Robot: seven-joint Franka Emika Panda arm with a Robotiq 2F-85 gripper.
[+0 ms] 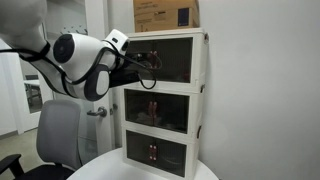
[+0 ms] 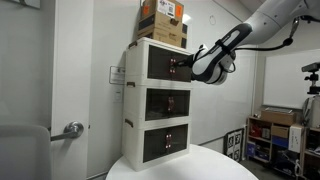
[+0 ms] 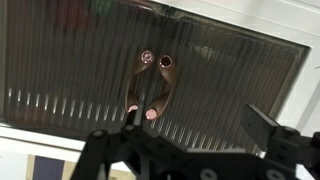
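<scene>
A white cabinet of three stacked units with dark ribbed doors stands on a round white table; its top-unit doors (image 1: 175,62) look closed. Two brown handles, the left handle (image 3: 130,88) and the right handle (image 3: 170,78), sit side by side where the doors meet in the wrist view. My gripper is open, its black fingers spread wide along the lower part of that view, with nothing seen between them. From the second outside view, the gripper (image 2: 190,61) is close before the top unit; whether it touches cannot be told.
Cardboard boxes (image 2: 163,22) rest on top of the cabinet. The white table (image 2: 205,166) has free room in front of the lower units. A grey chair (image 1: 58,135) stands at the left, near a door handle (image 1: 97,112).
</scene>
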